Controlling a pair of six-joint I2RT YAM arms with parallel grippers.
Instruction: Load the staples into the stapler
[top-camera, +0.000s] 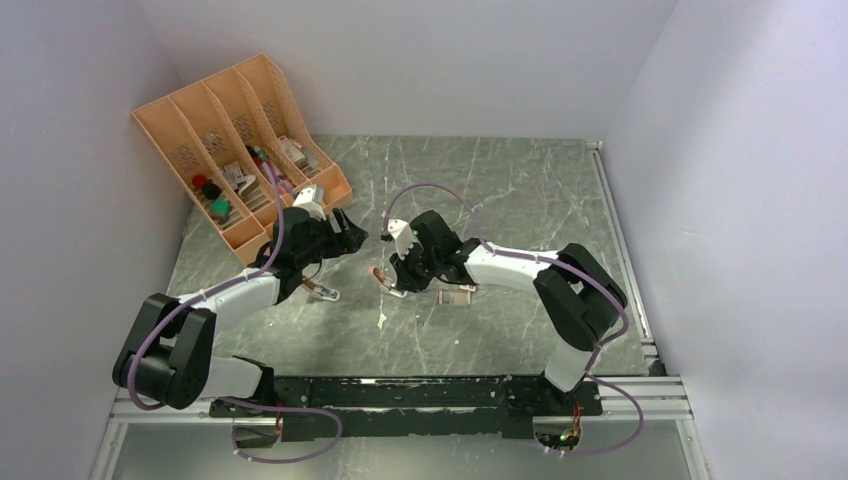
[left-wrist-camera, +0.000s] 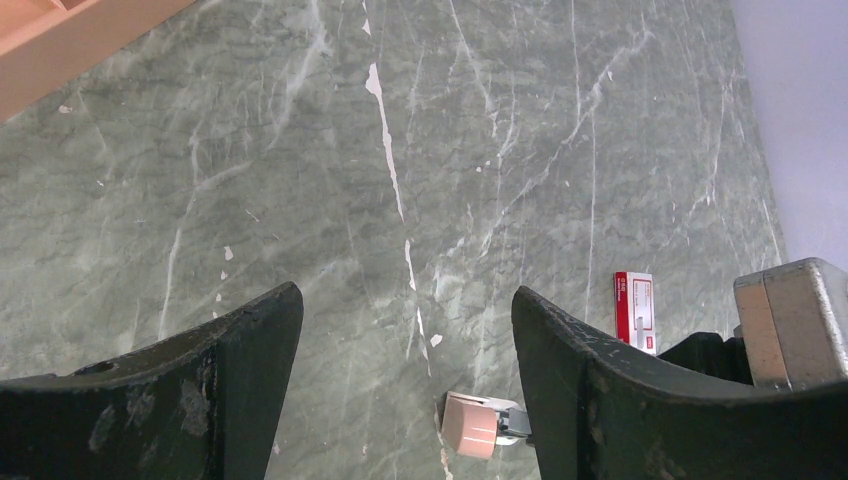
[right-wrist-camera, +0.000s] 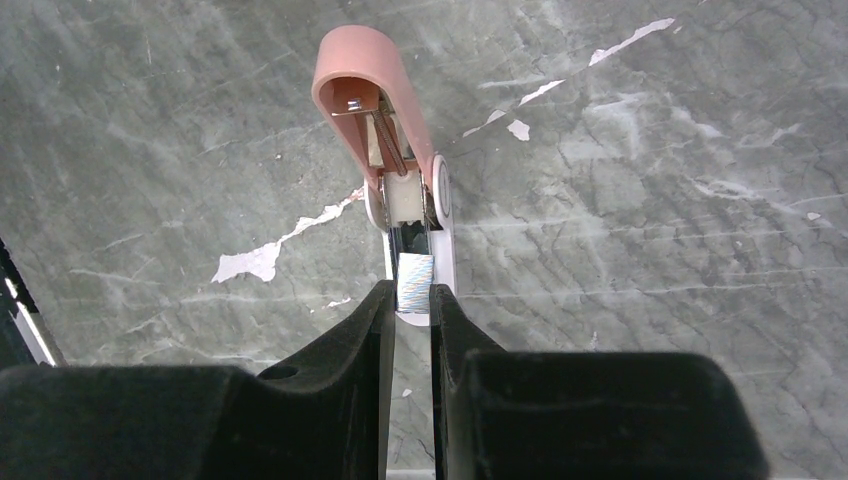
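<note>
The pink and white stapler (right-wrist-camera: 372, 75) lies on the table with its top swung up, its open tray facing my right gripper. A short silvery strip of staples (right-wrist-camera: 415, 280) sits at the front of the tray, between the right fingertips, which are shut on it. Whether the strip rests fully down in the channel cannot be told. From above, the stapler (top-camera: 381, 277) is partly covered by the right gripper. My left gripper hangs to the left of the stapler, its fingers wide apart and only bare table below them.
A tan divided organizer (top-camera: 240, 232) with stationery stands at the back left. Another stapler-like item (top-camera: 322, 291) lies beside the left arm. A pale box (top-camera: 455, 298) and a red-and-white packet (left-wrist-camera: 635, 310) are near the right arm. The table's back right is clear.
</note>
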